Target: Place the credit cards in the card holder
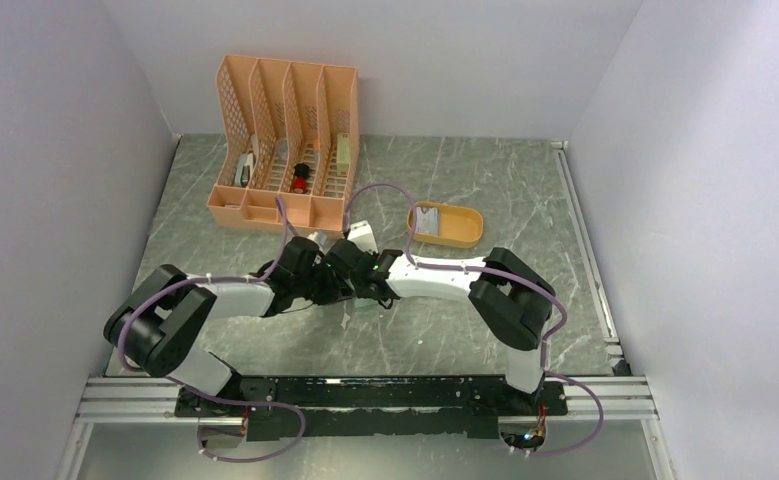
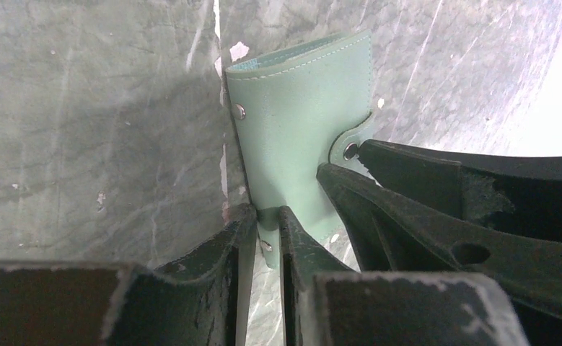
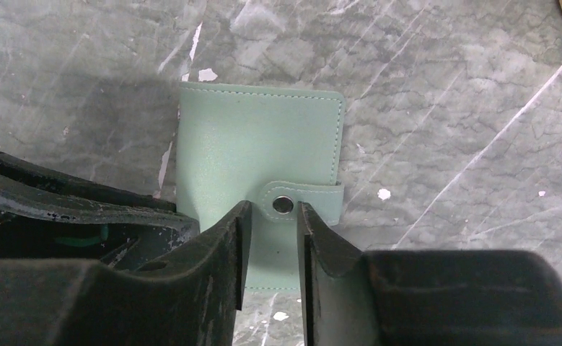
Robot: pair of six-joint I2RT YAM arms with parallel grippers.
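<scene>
A mint-green card holder [image 2: 292, 130] with a snap flap [image 3: 317, 202] lies on the grey marble table. In the left wrist view my left gripper has its fingertips slightly apart at the holder's lower left edge. My right gripper has its fingertips either side of the flap's metal snap, seen in the right wrist view. Both are part open; whether either grips the leather is unclear. In the top view the two grippers meet over the holder, mostly hiding it. Pale cards lie in the yellow tray [image 1: 462, 226].
A peach divided organizer [image 1: 325, 210] with various items stands at the back left, close behind the grippers. Walls border both sides. The table's front middle and right rear are clear.
</scene>
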